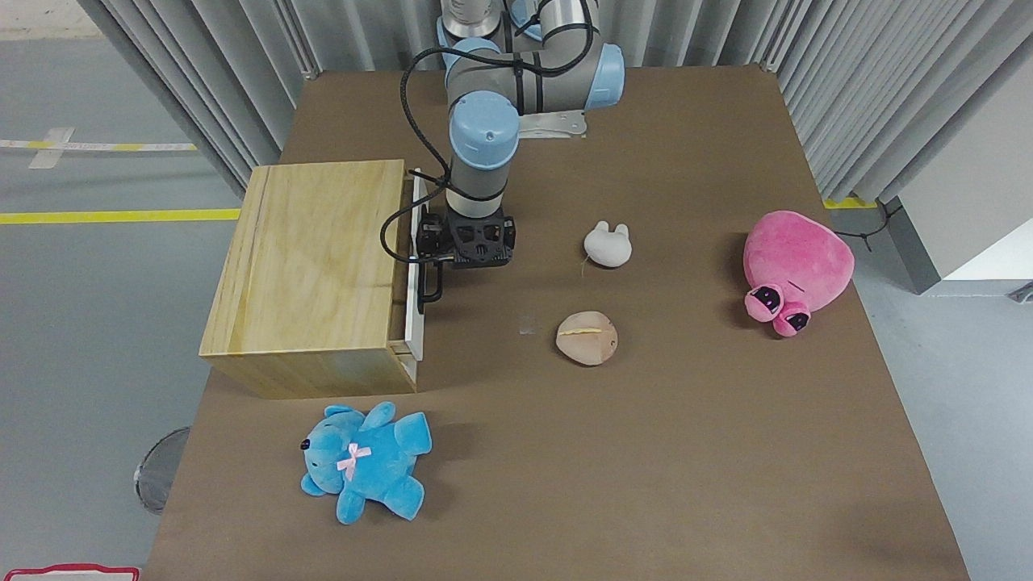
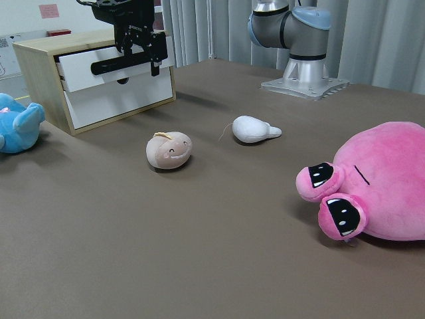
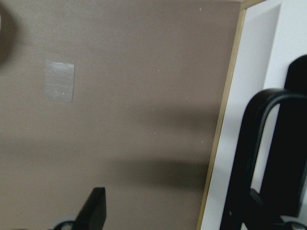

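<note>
My black gripper (image 2: pixel 141 60) sits at the top drawer of the wooden cabinet (image 1: pixel 300 252), at its black handle (image 2: pixel 113 64); in the front view the white drawer front (image 1: pixel 413 329) stands slightly out from the cabinet body. In the wrist view the handle (image 3: pixel 283 153) fills the right side beside one black finger. Whether the fingers are closed on it is unclear.
A blue bear (image 1: pixel 363 460) lies below the cabinet. A beige round plush (image 1: pixel 587 344), a white plush (image 1: pixel 607 246) and a pink plush (image 1: pixel 794 261) lie to the right. The table's front middle is clear.
</note>
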